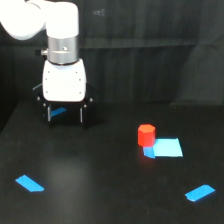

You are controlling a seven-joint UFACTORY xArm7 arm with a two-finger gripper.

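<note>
A red block with several flat sides stands on the dark table, right of the middle. It overlaps the near left edge of a pale blue square in this view. My gripper points down at the left, well away from the red block. Its dark fingers stand wide apart, and I make out no object held between them. How high the fingertips are above the table is hard to tell.
Blue tape strips mark the table at the front left, at the front right and behind my gripper. Open dark table lies between the gripper and the red block. A dark curtain hangs at the back.
</note>
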